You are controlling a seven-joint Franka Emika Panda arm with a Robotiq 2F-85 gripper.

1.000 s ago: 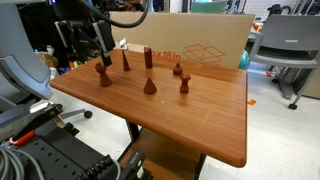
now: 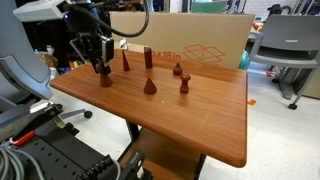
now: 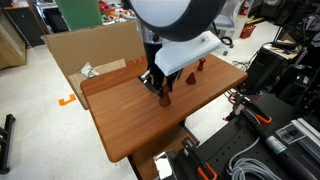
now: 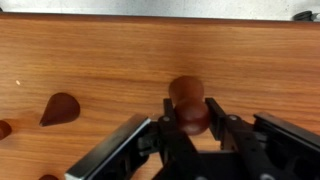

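Between the fingertips of my gripper is the rounded top of a reddish-brown wooden piece (image 4: 187,95), seen from above in the wrist view. The gripper is shut on it. In exterior view 1 the piece (image 2: 105,80) stands upright near the table's left front edge, with the gripper (image 2: 102,66) around its upper part. Exterior view 2 shows its lower part (image 3: 165,99) below the fingers; its base seems to be at the tabletop, though a small gap cannot be ruled out.
Other brown pieces stand on the table (image 2: 215,118): a small cone (image 2: 150,87), a knobbed piece (image 2: 184,84), a short one (image 2: 178,69), a dark cylinder (image 2: 148,57) and a tall cone (image 2: 125,60). A cardboard panel (image 2: 215,40) rises behind. The table's right side is clear.
My gripper has come down over the wooden piece, and its fingers now close around the top. The other pieces stay where they were.
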